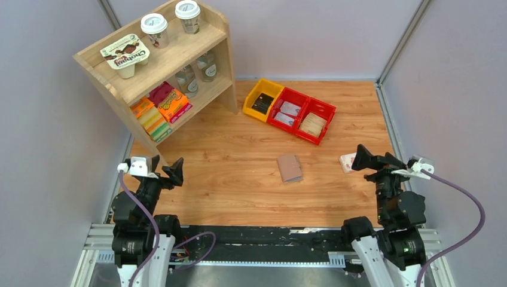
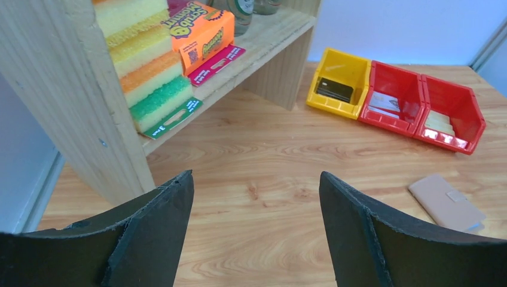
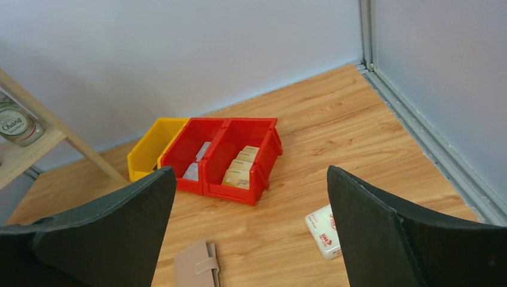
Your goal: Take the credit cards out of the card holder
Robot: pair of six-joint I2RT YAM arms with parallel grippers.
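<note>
A tan card holder point(image 1: 289, 167) with a strap lies flat in the middle of the wooden floor; it also shows at the lower right of the left wrist view point(image 2: 442, 200) and the bottom of the right wrist view point(image 3: 192, 266). Whether cards are inside cannot be seen. My left gripper point(image 1: 168, 167) stands open at the front left, beside the shelf and apart from the holder. My right gripper point(image 1: 373, 156) is open at the front right, above and near a small white box point(image 1: 345, 162), with nothing between its fingers.
A wooden shelf point(image 1: 218, 57) with cups, bottles and sponges stands back left. Yellow point(image 1: 250, 103) and red point(image 1: 327, 110) bins with flat items sit at the back. The floor around the card holder is clear.
</note>
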